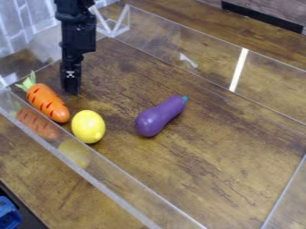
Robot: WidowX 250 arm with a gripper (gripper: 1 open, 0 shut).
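My black gripper (72, 82) points down at the left of the wooden-floored tray, its tips low, just above and behind an orange carrot (48, 103) with green leaves. I cannot tell if its fingers are open or shut. A yellow lemon-like toy (89, 126) lies to the right of the carrot. A purple eggplant (160, 116) lies near the middle.
Clear walls bound the tray, with the near left wall (96, 174) close to the carrot and lemon. The right half of the tray floor is bare. A blue object (7, 213) sits outside at the bottom left corner.
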